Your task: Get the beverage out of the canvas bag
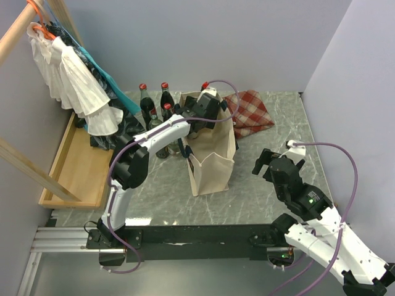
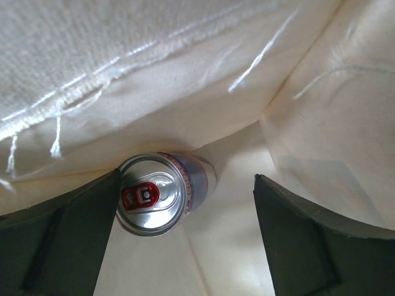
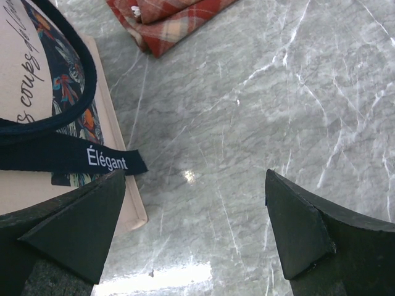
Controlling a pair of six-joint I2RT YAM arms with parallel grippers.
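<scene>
A silver-topped can [image 2: 154,194] with a red tab and a blue label stands or leans against an inner wall at the bottom of the canvas bag [image 1: 213,172]. My left gripper reaches into the bag's far end, its fingers apart and nothing held between them. In the left wrist view the can appears beyond the fingertips, close to the left finger. From above, the arm hides the can. My right gripper hangs open over bare counter, to the right of the bag.
Several dark bottles with red caps [image 1: 147,103] stand left of the bag, close beside the left arm. A folded red plaid cloth [image 1: 252,114] lies behind it on the right. Clothes hang over a wooden tray [image 1: 86,166] at far left. The counter's right side is free.
</scene>
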